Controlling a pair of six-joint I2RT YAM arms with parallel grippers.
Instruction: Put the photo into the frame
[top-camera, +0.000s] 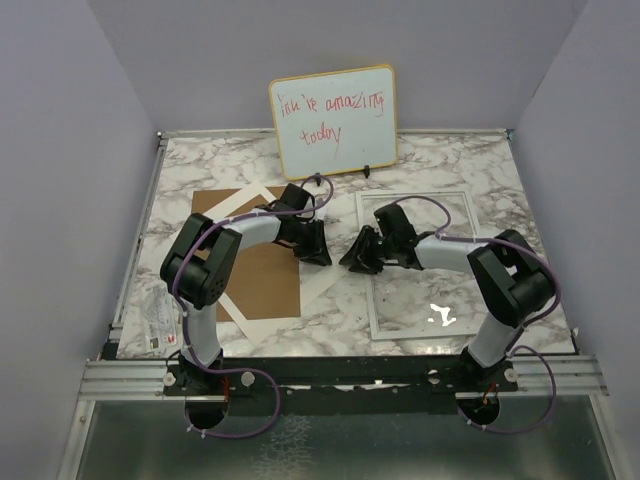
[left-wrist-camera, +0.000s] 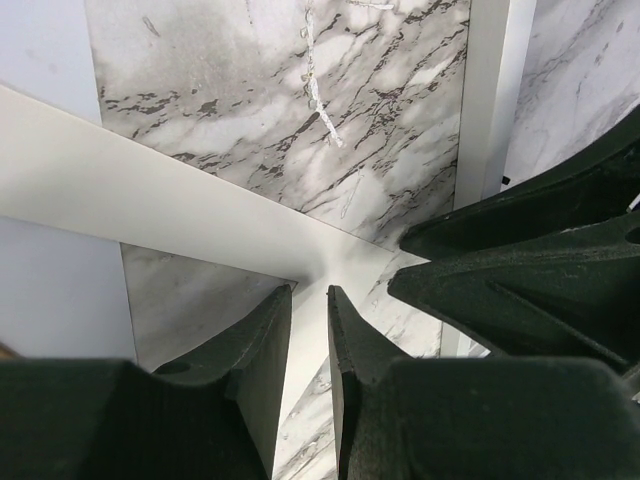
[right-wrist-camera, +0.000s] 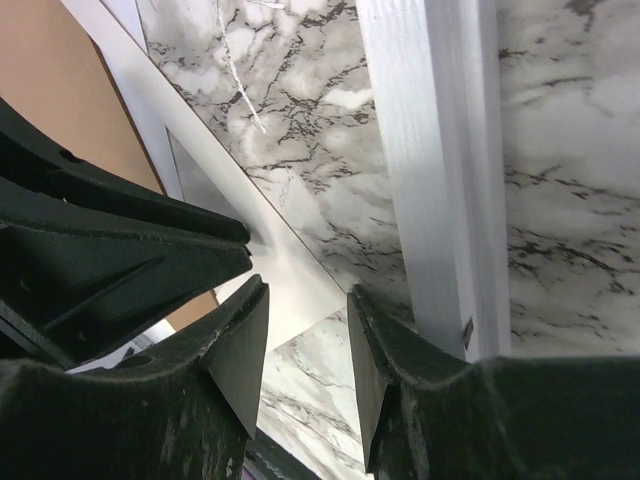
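Observation:
A white border strip (top-camera: 262, 326) lies askew over the brown board (top-camera: 262, 275) at the left. Its right-hand corner (left-wrist-camera: 345, 262) reaches across the marble between my two grippers. My left gripper is shut on the strip near that corner, with white showing between its fingertips. My right gripper stands part open, one finger to each side of the corner; I see no firm contact. On the right lies a white-edged rectangular frame (top-camera: 372, 318), its inside showing marble. The right arm crosses over it and hides part of it.
A whiteboard with red writing (top-camera: 335, 115) stands at the back. A small clear item (top-camera: 158, 318) lies at the far left. The frame's near edge (right-wrist-camera: 415, 160) runs close beside my right gripper. Both grippers' fingers are close together.

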